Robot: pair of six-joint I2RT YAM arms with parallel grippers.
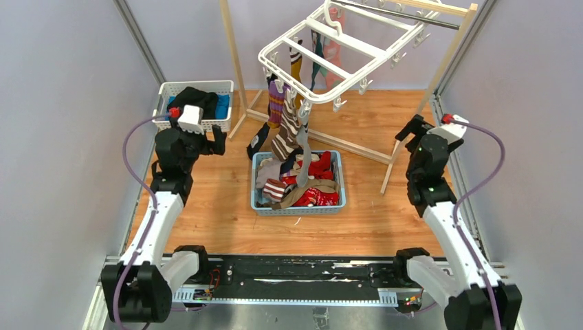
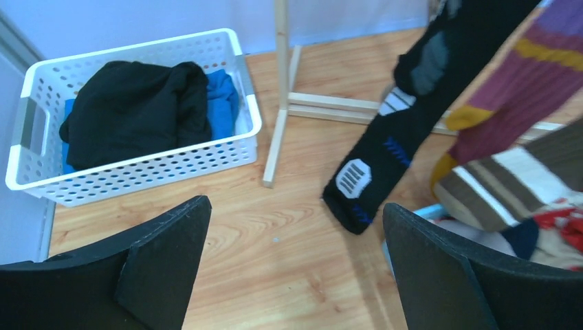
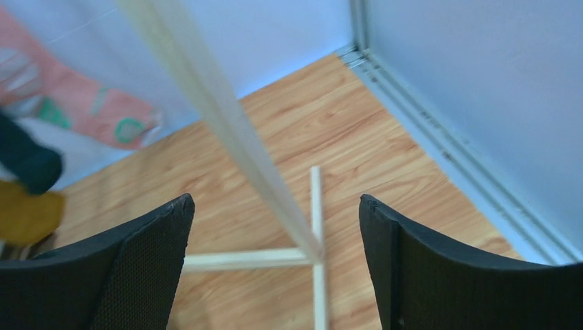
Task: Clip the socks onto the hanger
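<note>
The white clip hanger point(image 1: 357, 45) hangs tilted from the rack. From its left and back clips dangle several socks, among them a purple striped sock point(image 1: 276, 103), a brown striped sock point(image 1: 285, 134), a grey sock point(image 1: 303, 155) and a black sock point(image 2: 385, 141). Clips on the front right side are bare, such as the clip point(image 1: 364, 85). More socks fill the blue basket point(image 1: 299, 211) underneath. At the left, my left gripper point(image 1: 200, 129) is open and empty, left of the hanging socks. My right gripper point(image 1: 421, 132) stands open and empty by the rack's right leg.
A white basket point(image 1: 192, 126) with black and blue cloth sits at the back left, close to my left gripper. The wooden rack's right post point(image 3: 240, 148) crosses in front of my right gripper. Floor on both sides of the blue basket is clear.
</note>
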